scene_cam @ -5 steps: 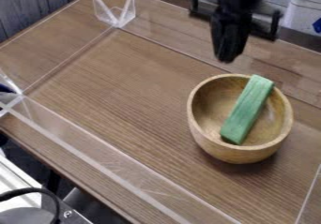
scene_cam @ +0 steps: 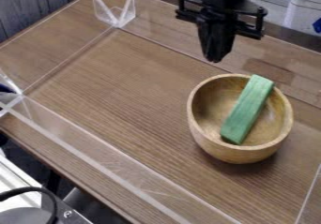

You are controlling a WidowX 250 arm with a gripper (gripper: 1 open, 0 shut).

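My black gripper (scene_cam: 216, 52) hangs at the top right, above and behind a wooden bowl (scene_cam: 211, 125); its fingers are shut with nothing visible between them. A green oblong block (scene_cam: 247, 110) lies tilted inside the bowl, along its right side.
The wooden table (scene_cam: 113, 97) is mostly clear to the left of the bowl. Clear plastic corner pieces (scene_cam: 115, 12) stand at the back left and along the left edge. A grey and black device (scene_cam: 25, 215) is at the lower left corner.
The gripper has moved slightly to the left. The bowl and block have not visibly moved.
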